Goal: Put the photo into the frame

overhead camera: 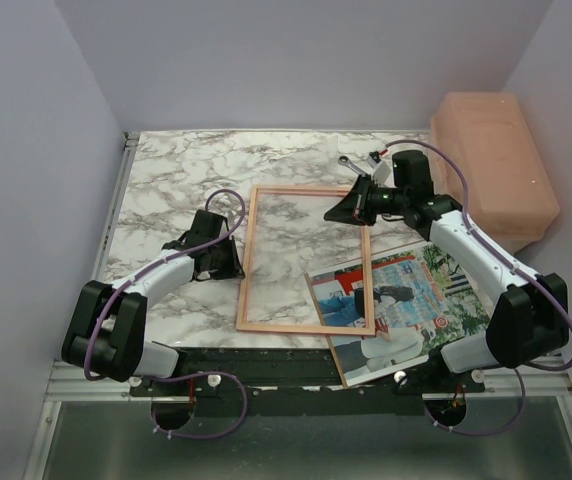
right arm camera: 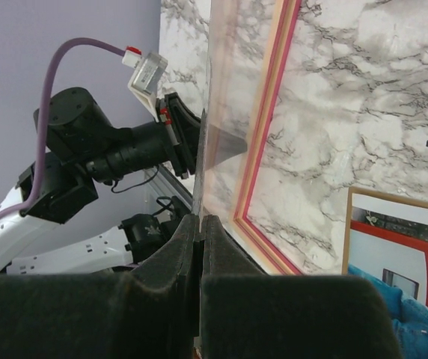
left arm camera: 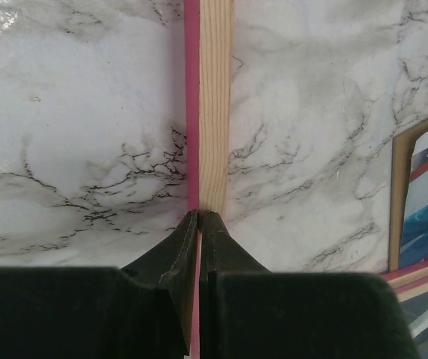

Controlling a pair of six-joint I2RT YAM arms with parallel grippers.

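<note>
The wooden frame lies on the marble-patterned table, its middle open to the table. Colourful photo prints lie overlapping at the right, partly inside or under its right side. Against the frame's left bar is my left gripper; its fingertips in the left wrist view touch the wooden bar at its pink edge, and whether the gripper is shut on it is unclear. Over the frame's upper right stands my right gripper. It is shut on a clear sheet, seen nearly edge-on in the right wrist view.
A peach-coloured box stands at the back right. The table is bare at the left, and a metal tool lies at the back, behind the frame's upper right. Grey walls rise on both sides, and my left arm shows beyond the clear sheet in the right wrist view.
</note>
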